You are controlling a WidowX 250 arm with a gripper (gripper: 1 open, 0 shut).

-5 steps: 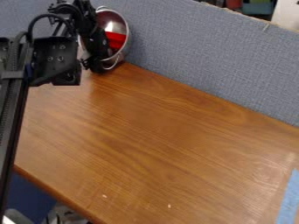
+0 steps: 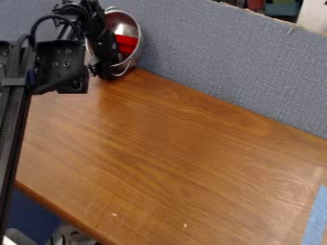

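Observation:
My black gripper (image 2: 105, 59) is at the back left corner of the wooden table, pressed close against a shiny metal bowl (image 2: 132, 29) that is tilted up on its side by the partition, with a red item (image 2: 125, 44) inside it. The fingertips are dark and partly hidden by the arm, so whether they grip the bowl or something else cannot be made out.
A grey fabric partition (image 2: 230, 67) runs along the back. The wooden table (image 2: 192, 163) is clear across its middle and front. A strip of blue tape (image 2: 316, 215) lies at the right edge.

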